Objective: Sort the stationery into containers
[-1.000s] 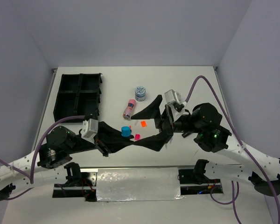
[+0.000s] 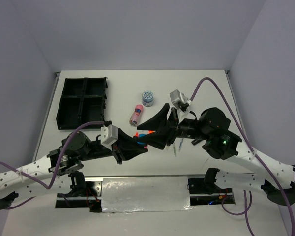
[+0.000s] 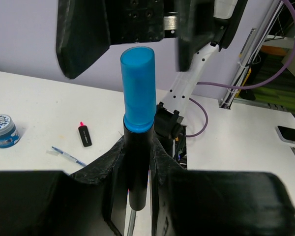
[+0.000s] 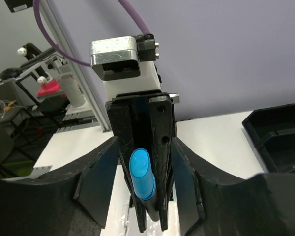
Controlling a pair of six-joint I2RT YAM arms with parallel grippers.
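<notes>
A marker with a black body (image 3: 137,172) and a blue cap (image 3: 139,88) stands upright, its cap up. My left gripper (image 2: 139,145) is shut on the black body, leaving the cap free above its fingers (image 3: 179,199). Close by on the right, my right gripper (image 2: 160,133) is part open, its fingers spread either side of the blue cap. In the right wrist view, gaps show between the cap (image 4: 142,176) and the right fingers. The black compartment tray (image 2: 82,104) rests at the back left; its compartments look empty from above.
A blue jar (image 2: 147,98) stands and a pink bottle (image 2: 136,114) lies mid-table. In the left wrist view, a small black stick with a pink tip (image 3: 85,135) and a blue pen (image 3: 68,156) lie loose. The far middle and right of the table are clear.
The left gripper has moved a little right with the marker, bringing its blue cap between the right fingers. The right gripper's fingers have come closer together in the last moment.
</notes>
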